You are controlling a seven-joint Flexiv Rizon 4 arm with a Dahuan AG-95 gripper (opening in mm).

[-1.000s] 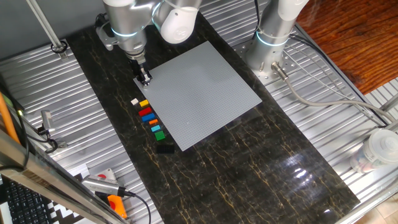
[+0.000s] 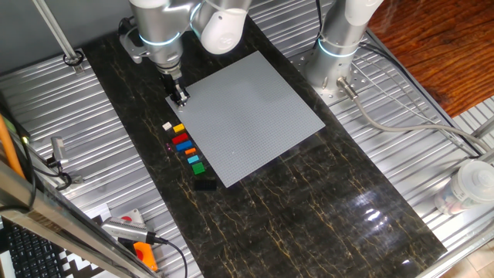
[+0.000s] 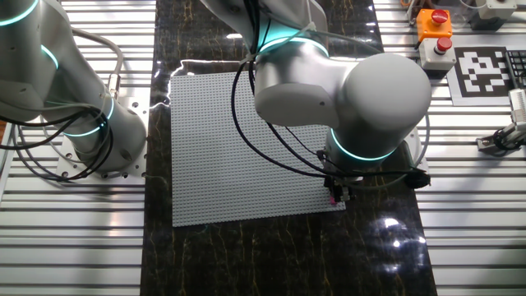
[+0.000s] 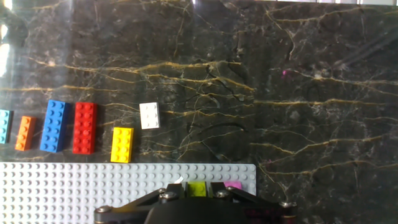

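Observation:
A lime-green brick (image 4: 197, 189) sits between the fingers of my gripper, which looks shut on it. Just right of it in the wrist view, a pink brick (image 4: 234, 185) is on the grey baseplate (image 4: 124, 177), close to the plate's corner. In exterior view 1 the gripper (image 2: 181, 101) points down at the plate's upper left corner, low over the studs. Whether the lime brick touches the plate is hidden by the fingers. Exterior view 2 shows the arm covering most of that corner.
Beside the plate's edge lies a row of loose bricks: white (image 4: 149, 116), yellow (image 4: 122, 145), red (image 4: 84, 128), blue (image 4: 53, 126), orange (image 4: 24, 133), light blue (image 4: 4, 126), green (image 2: 198, 167) and black (image 2: 205, 185). Most of the baseplate is bare.

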